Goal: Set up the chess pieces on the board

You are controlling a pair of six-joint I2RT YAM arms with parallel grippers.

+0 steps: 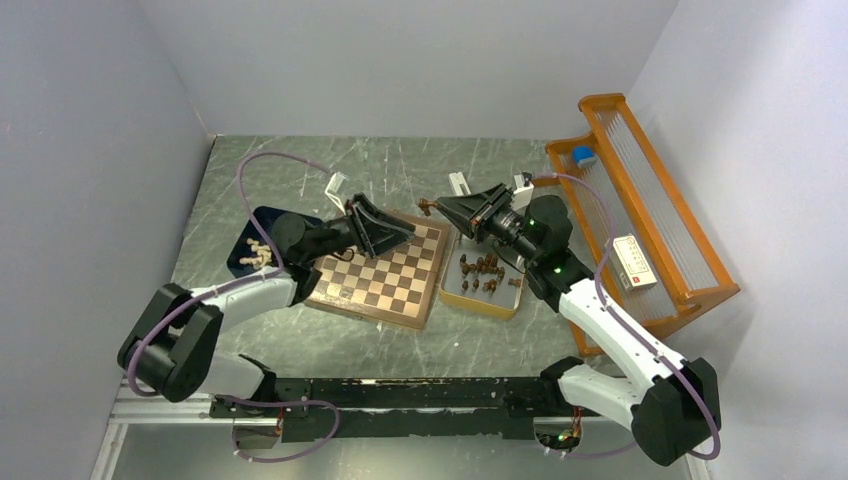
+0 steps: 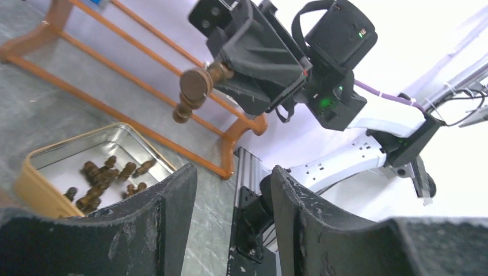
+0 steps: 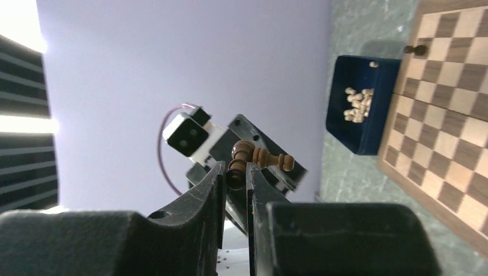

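Note:
Two dark wooden chess pieces, stuck together, are held in my right gripper, which is shut on one of them, above the board's right edge. My left gripper hangs over the chessboard point(image 1: 372, 290), open and empty, pointed toward that piece from the left. One dark piece point(image 3: 419, 49) stands on a far square of the board in the right wrist view. Brown pieces point(image 1: 480, 275) lie in a metal tin point(image 1: 480, 308) right of the board; pale pieces point(image 3: 359, 100) lie in a dark blue tray point(image 3: 339, 80) to its left.
A wooden rack point(image 1: 642, 150) with a white box point(image 1: 632, 262) stands on the right. A small white object point(image 1: 459, 183) lies behind the tin. Marble table point(image 1: 370, 355) is clear in front of the board.

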